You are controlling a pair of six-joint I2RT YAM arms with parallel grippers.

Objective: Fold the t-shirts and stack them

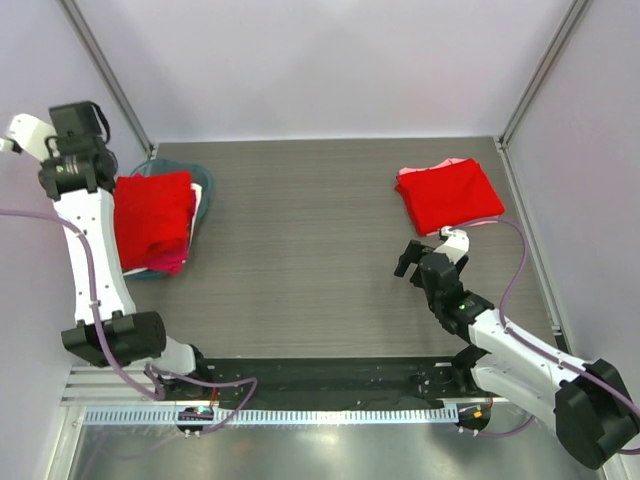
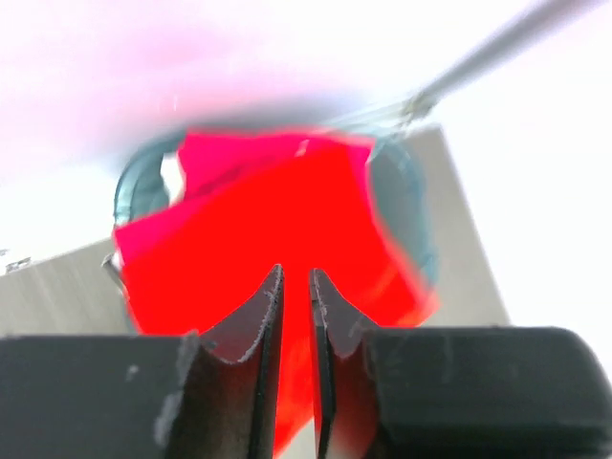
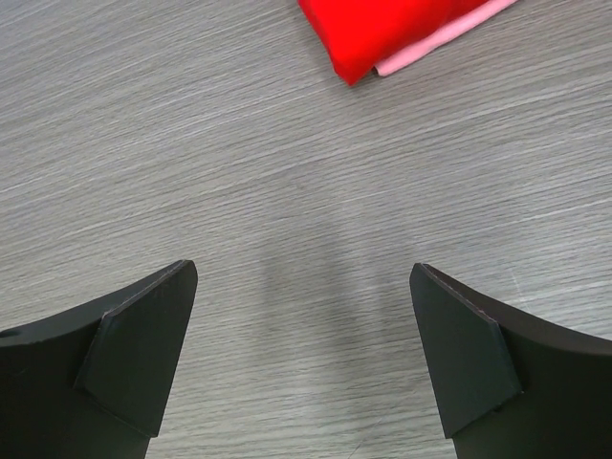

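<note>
Red T-shirts (image 1: 150,220) lie heaped with pink and white ones in a teal basket (image 1: 201,180) on the left. My left gripper (image 1: 75,145) is raised at the left wall above it; in the blurred left wrist view its fingertips (image 2: 273,287) are close together over the red cloth (image 2: 229,239). A folded red shirt (image 1: 447,192) rests on pink at the back right, also in the right wrist view (image 3: 392,29). My right gripper (image 1: 413,260) stands open in front of that stack, nothing between its fingers.
The grey table (image 1: 300,250) is bare between the basket and the stack. White walls close in the back and both sides.
</note>
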